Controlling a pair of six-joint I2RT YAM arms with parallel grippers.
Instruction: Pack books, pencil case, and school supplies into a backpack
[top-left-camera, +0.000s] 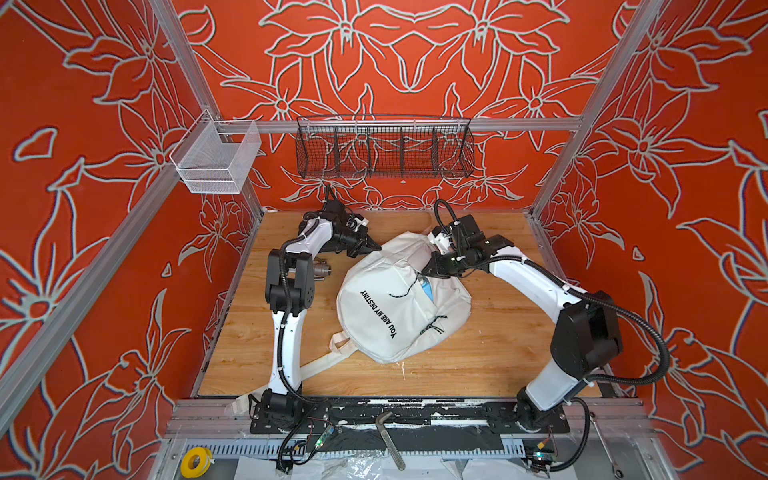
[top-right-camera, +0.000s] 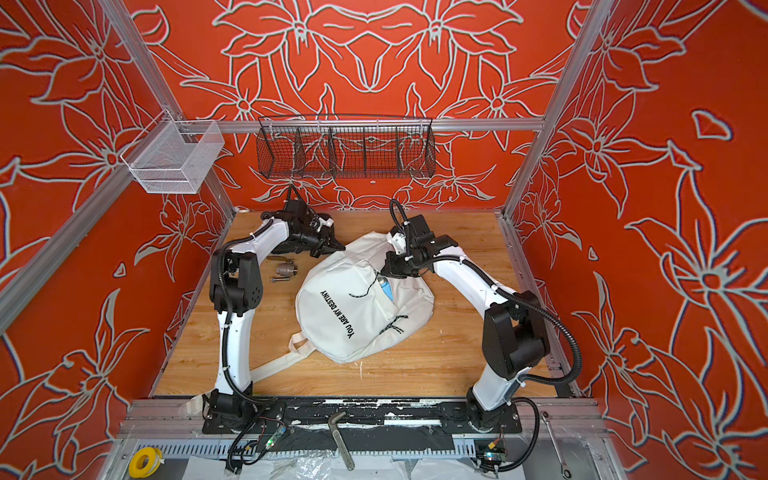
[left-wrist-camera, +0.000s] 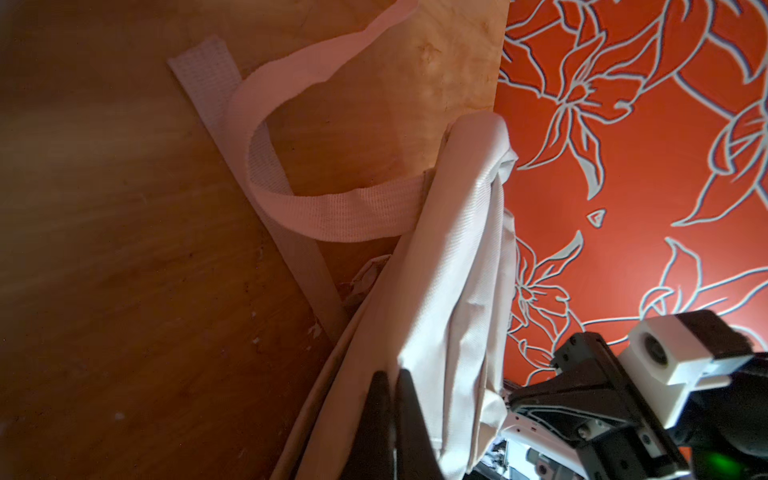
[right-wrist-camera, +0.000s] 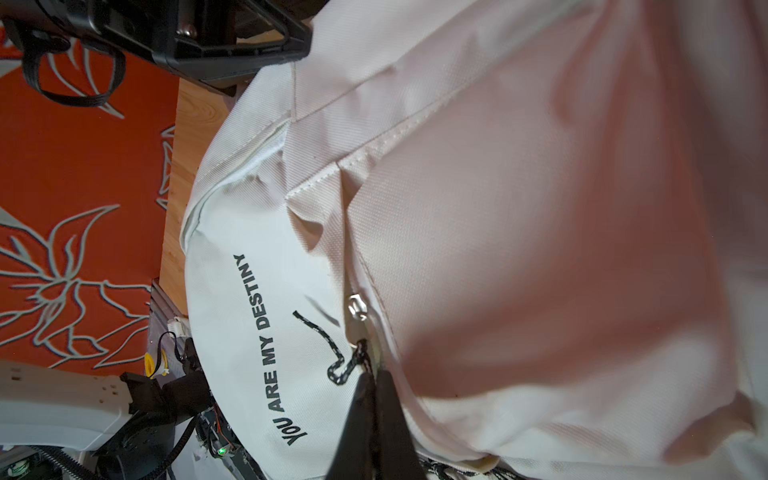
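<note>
A cream backpack (top-left-camera: 384, 308) lies on the table, tilted, with black lettering across its front. My left gripper is shut on a pinch of pale fabric at its upper left edge. In the right wrist view my right gripper is shut on the black-and-white zipper cord (right-wrist-camera: 339, 369), just below the metal slider (right-wrist-camera: 357, 307). Something blue (top-left-camera: 426, 290) shows at an opening in the bag. The black case is mostly hidden behind the left arm. What is inside the bag is hidden.
A small grey metal item (top-right-camera: 285, 270) lies left of the bag. The bag's loose strap (top-left-camera: 320, 365) trails toward the left arm's base. A black wire basket (top-left-camera: 384, 152) and a white basket (top-left-camera: 216, 164) hang at the back. Bare table lies right of the bag.
</note>
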